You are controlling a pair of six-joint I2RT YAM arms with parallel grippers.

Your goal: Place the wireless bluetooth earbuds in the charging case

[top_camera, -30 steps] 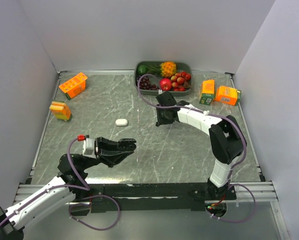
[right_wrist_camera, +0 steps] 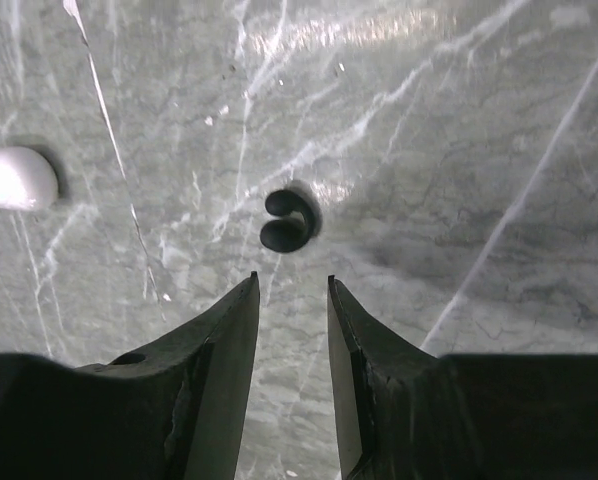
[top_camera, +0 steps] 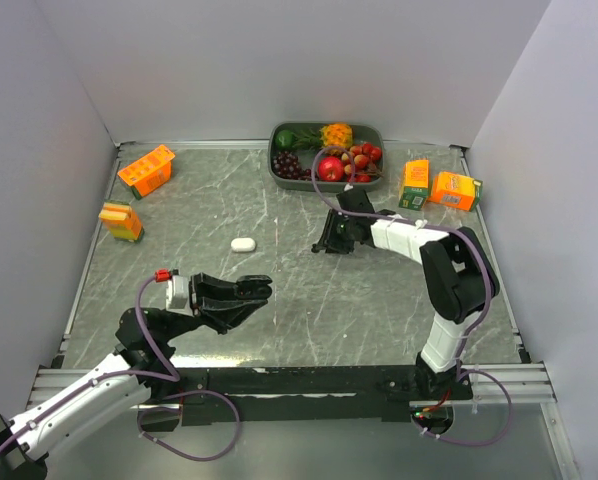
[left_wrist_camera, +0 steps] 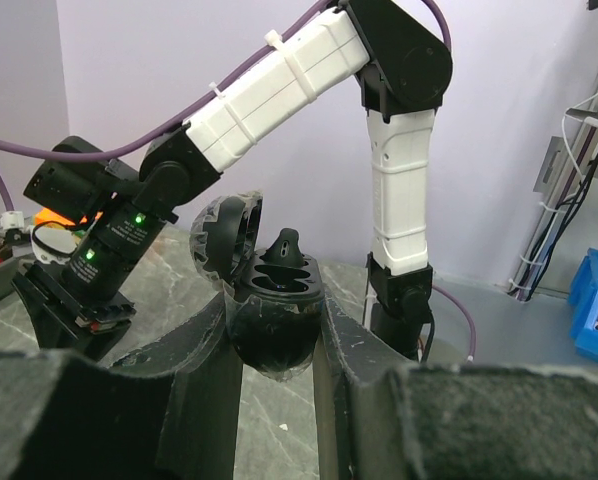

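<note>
In the left wrist view my left gripper is shut on the black charging case [left_wrist_camera: 274,300], whose lid stands open, showing the slots. In the top view that gripper holds it low at the left. My right gripper points down at the table, part open with a narrow empty gap between its fingers. A small black earbud [right_wrist_camera: 284,235] lies on the marble surface just beyond those fingertips in the right wrist view, with a white oval object [right_wrist_camera: 14,178] to its left.
A tray [top_camera: 279,180] of fruit and vegetables stands at the back middle. Orange cartons [top_camera: 145,173] lie at the left, and more [top_camera: 454,192] at the back right. The middle and front of the marble table are clear except for the white oval object and the earbud.
My right gripper and arm have shifted right in the top view, near the earbud. The left gripper with the case has not moved.
</note>
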